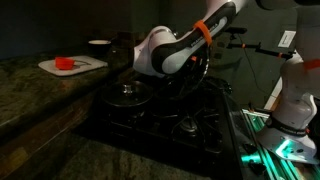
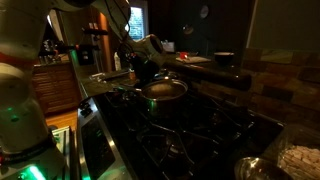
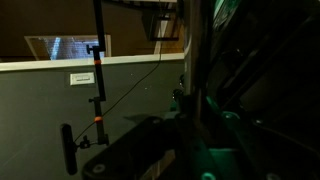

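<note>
A dark round pan (image 1: pixel 128 95) sits on the black stovetop; exterior view 2 shows the same pan (image 2: pixel 165 92) on the burners at the far end. My gripper (image 1: pixel 186 86) is low over the stove, to the right of the pan in exterior view 1, and its fingers are nearly lost in the dark. In the wrist view a long, thin, pale-edged strip (image 3: pixel 194 45) runs down to my gripper, which looks shut on it. Whether this strip belongs to the pan cannot be made out.
A white tray (image 1: pixel 72 66) with a red item (image 1: pixel 65 63) rests on the counter behind the stove. A dark pot (image 1: pixel 99 44) stands farther back. At the near right in exterior view 2 are a metal bowl (image 2: pixel 260 169) and a packed clear container (image 2: pixel 299 160).
</note>
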